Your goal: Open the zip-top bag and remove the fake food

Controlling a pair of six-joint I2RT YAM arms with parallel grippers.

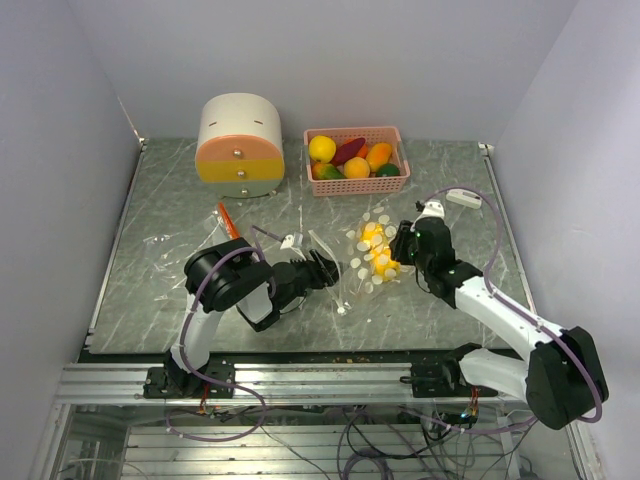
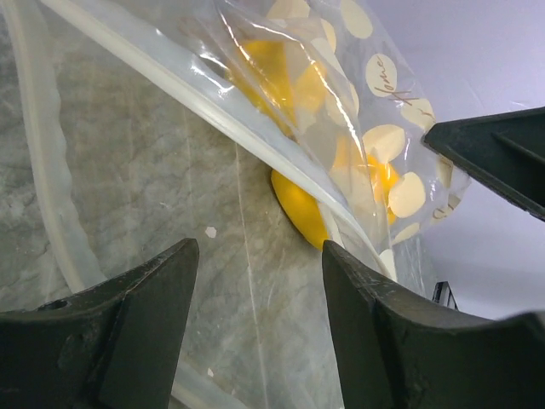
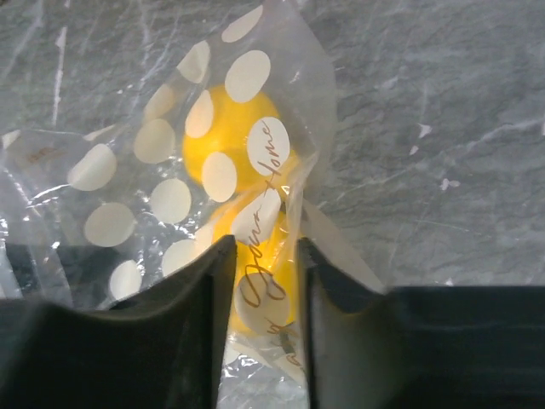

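Note:
A clear zip top bag with white dots (image 3: 108, 225) lies on the table with yellow fake food (image 3: 228, 128) inside. From the left wrist view its mouth (image 2: 213, 109) is parted, and a yellow piece (image 2: 298, 209) shows between the edges. My left gripper stands part open at that mouth, nothing gripped between its fingers. Over the closed end of the bag hovers my right gripper, its fingers a narrow gap apart above the lower yellow piece. Whether they touch the plastic cannot be made out.
Behind the bag stands a pink basket (image 1: 357, 187) of fake fruit. A rounded drawer box (image 1: 240, 150) is at the back left. Another clear bag with an orange strip (image 1: 228, 222) lies at left, and a small white object (image 1: 463, 198) at back right.

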